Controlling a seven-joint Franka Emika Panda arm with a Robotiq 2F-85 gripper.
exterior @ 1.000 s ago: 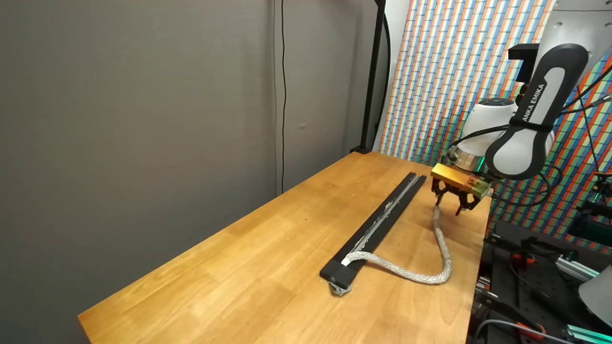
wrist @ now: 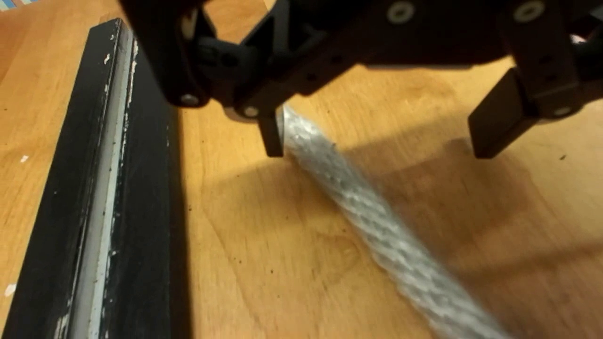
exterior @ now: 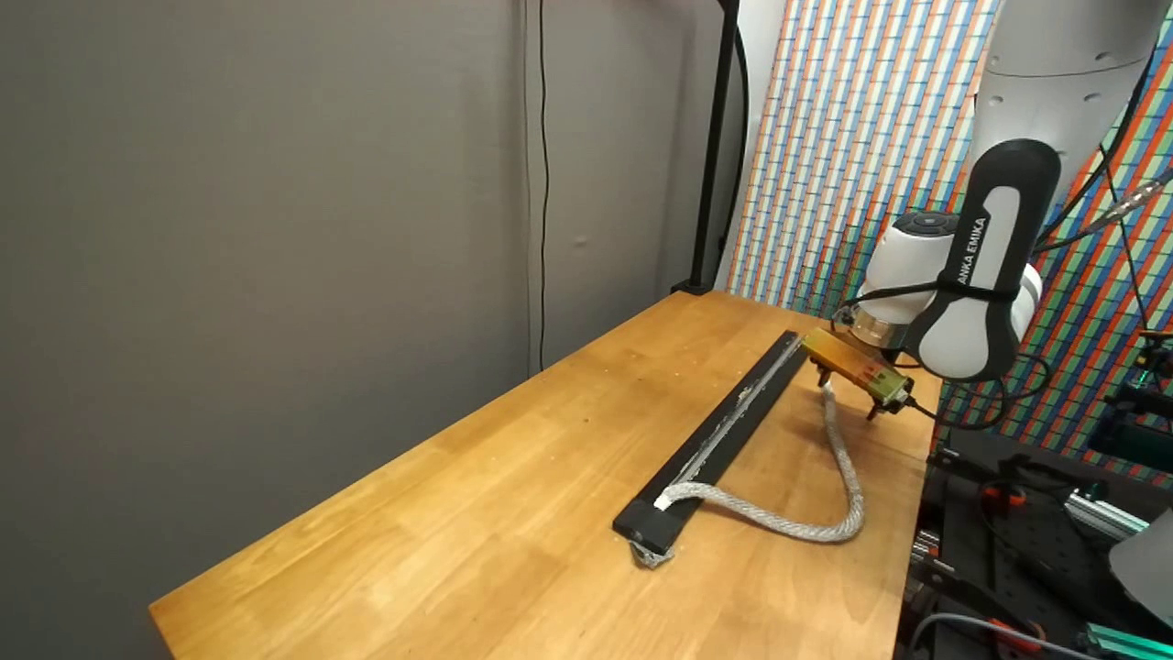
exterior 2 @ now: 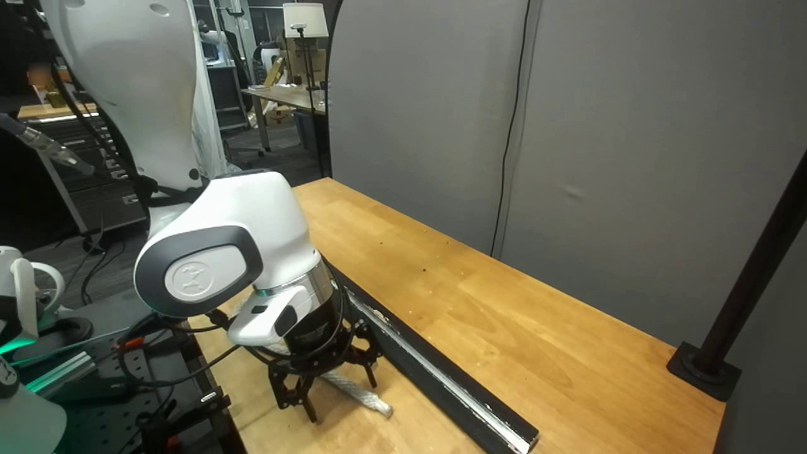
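A grey braided rope [exterior: 847, 484] curves across the wooden table, one end lying over the near end of a long black channel piece [exterior: 734, 423]. Its other end is below my gripper [exterior: 849, 398]. In the wrist view the rope [wrist: 367, 209] runs diagonally, with its tip right by the left finger [wrist: 272, 135]; whether they touch I cannot tell. The right finger [wrist: 500, 121] stands well apart, bare wood showing between it and the rope. The gripper is open. A pale groove [wrist: 107, 192] runs along the black channel, left of the rope.
The wooden table [exterior: 462, 517] is clear to the left of the channel. A black pole [exterior 2: 707, 363] stands at the table's far corner, and a grey partition [exterior: 275, 220] lines one side. Cables [exterior: 979, 412] hang near the arm.
In exterior view 1 the arm has come down and to the left, and the gripper is tilted. The rope's far end has shifted slightly left; its near end lies unchanged on the channel.
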